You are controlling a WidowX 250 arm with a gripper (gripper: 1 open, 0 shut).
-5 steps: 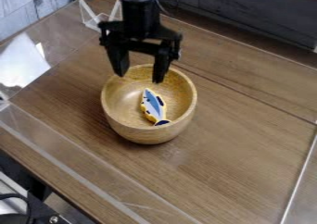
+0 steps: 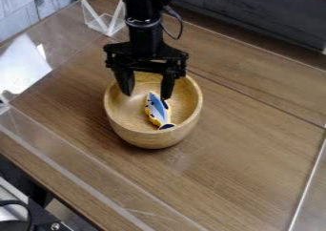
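A light wooden bowl [image 2: 178,130] stands on the brown table, holding a small blue, white and yellow fish-shaped toy [image 2: 158,110] that lies toward its right half. My black gripper [image 2: 147,82] hangs over the back of the bowl, open, its two fingers apart at the rim's height with nothing visible between them, above and behind the toy.
The table [image 2: 242,158] is clear to the right and in front. A dark wall runs along the back. Clear plastic-looking pieces [image 2: 106,18] sit at the back left, and a cable hangs in the lower-left corner.
My gripper has come down toward the bowl over the last second. The bowl and the toy look unmoved.
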